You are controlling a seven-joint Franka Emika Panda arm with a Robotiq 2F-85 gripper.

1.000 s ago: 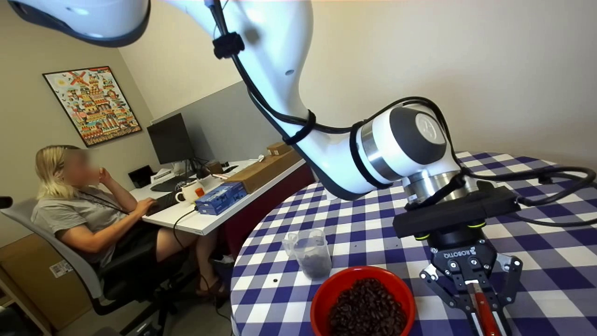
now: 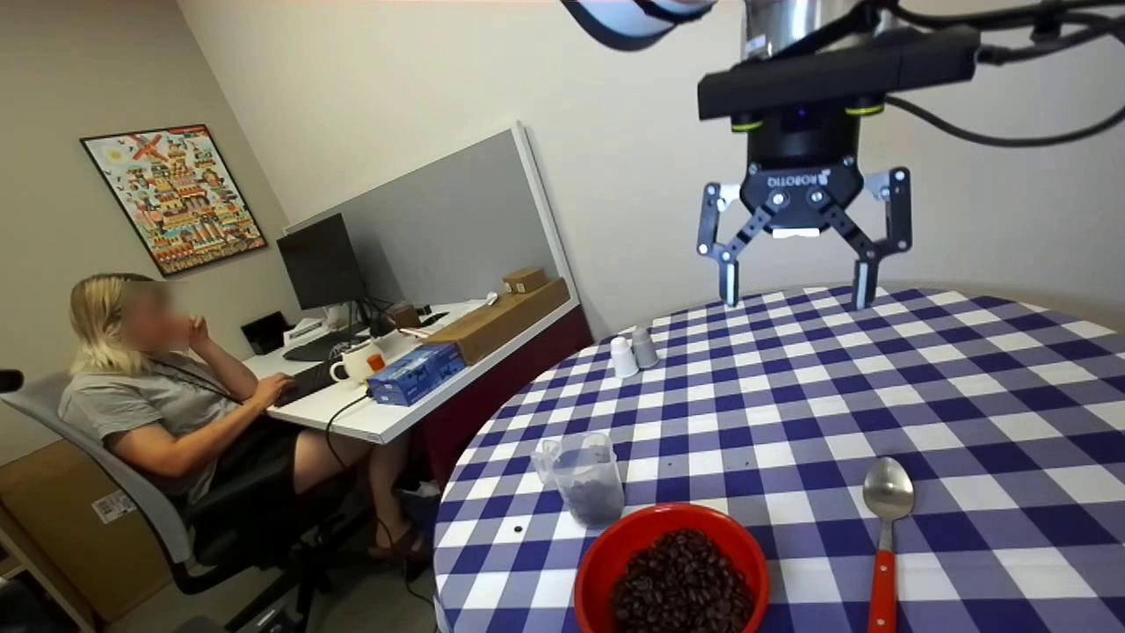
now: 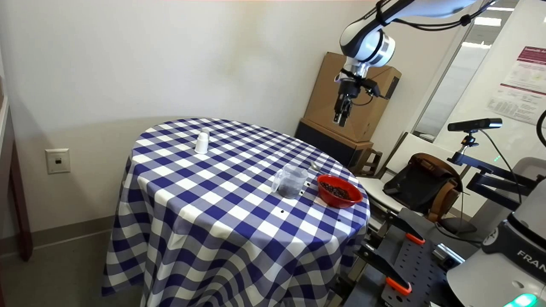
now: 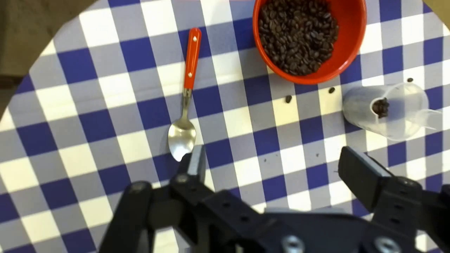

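My gripper point(image 2: 797, 297) hangs well above the checkered tablecloth point(image 2: 728, 422), its fingers wide apart with nothing between them. A metal spoon with a red handle point(image 4: 192, 61) lies flat on the cloth; in the wrist view its bowl end comes close to the left finger point(image 4: 196, 162), though far below it. The red bowl point(image 4: 354, 50) holds dark coffee beans point(image 4: 295, 36). Near the bowl a clear plastic cup with a handle point(image 2: 591, 475) stands upright, some beans at its bottom.
Two small shakers, one white point(image 2: 623, 358) and one grey point(image 2: 644, 348), stand farther back on the table. A few loose beans point(image 4: 288, 99) are scattered around the bowl and cup. Much of the cloth is bare. Someone sits at a desk point(image 2: 369, 417) beyond the table.
A second ago my gripper was low over the table, closed around the red-handled spoon. It has since risen high and opened; the spoon lies on the cloth. The red bowl has shifted slightly.
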